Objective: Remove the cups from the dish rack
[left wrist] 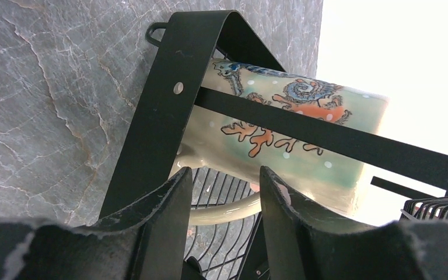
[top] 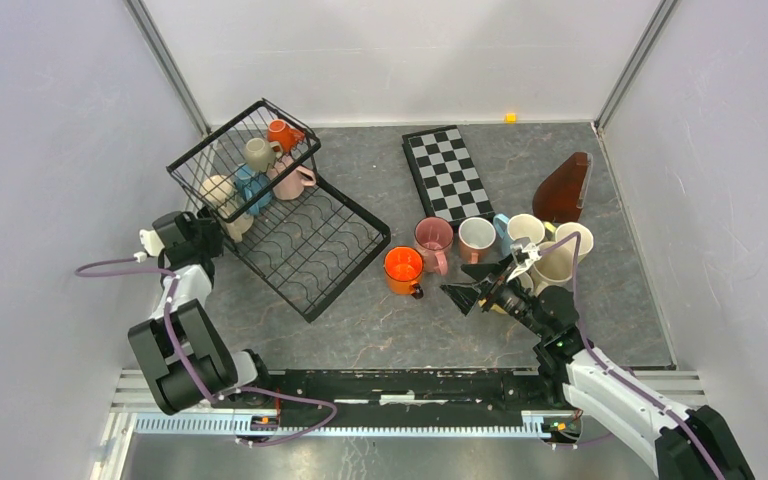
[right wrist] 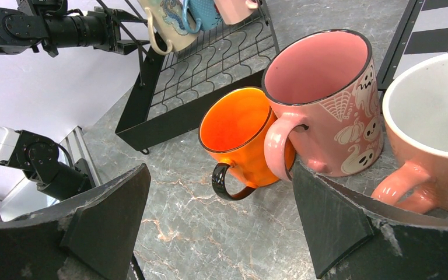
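The black two-tier dish rack (top: 345,276) stands at the left. A cream patterned cup (left wrist: 280,134) lies on its side there, behind the rack's black bars. My left gripper is at the rack's left end, its fingers parted with the cup's cream handle (left wrist: 224,213) across the gap; firm contact cannot be made out. Also in the rack are blue (top: 250,186), pink (top: 295,180), grey-green (top: 259,154) and orange-red (top: 281,136) cups. My right gripper is open and empty, in front of an orange cup (right wrist: 237,128) on the counter.
A pink mug (top: 433,235), a white-and-pink mug (top: 476,236) and several other cups crowd beside my right gripper. Behind them lie a checkered board (top: 447,170) and a brown container (top: 562,188). The counter in front of the rack is bare.
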